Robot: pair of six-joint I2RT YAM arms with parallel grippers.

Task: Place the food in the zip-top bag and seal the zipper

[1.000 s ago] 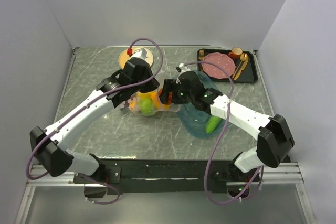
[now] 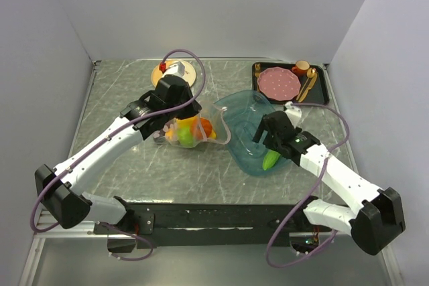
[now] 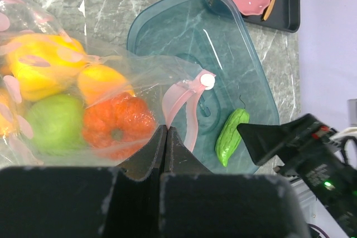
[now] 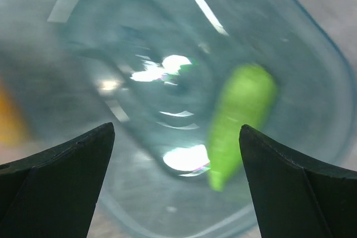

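Note:
The clear zip top bag (image 3: 61, 157) lies on its side, its mouth with the pink zipper strip (image 3: 191, 118) facing the blue bin. Inside it are yellow pieces (image 3: 42, 65), a green round one (image 3: 54, 124) and an orange pumpkin-like one (image 3: 118, 126). My left gripper is shut on the bag's edge at the zipper strip, its tips together. A green pepper-like piece (image 4: 240, 115) lies in the blue bin (image 2: 234, 108). Over the bin hangs my right gripper (image 2: 262, 138), open and empty, with the green piece below, toward its right finger (image 4: 279, 188).
A black tray (image 2: 320, 92) with a pink plate (image 2: 279, 84), cup and cutlery sits at the back right. At the back left is a round board (image 2: 190, 74), partly behind the left arm. Clear table lies in front of the bag.
The right gripper has left the bag's mouth and moved right over the bin, near the green piece. The orange piece now sits in the bag. My left arm has stayed nearly still.

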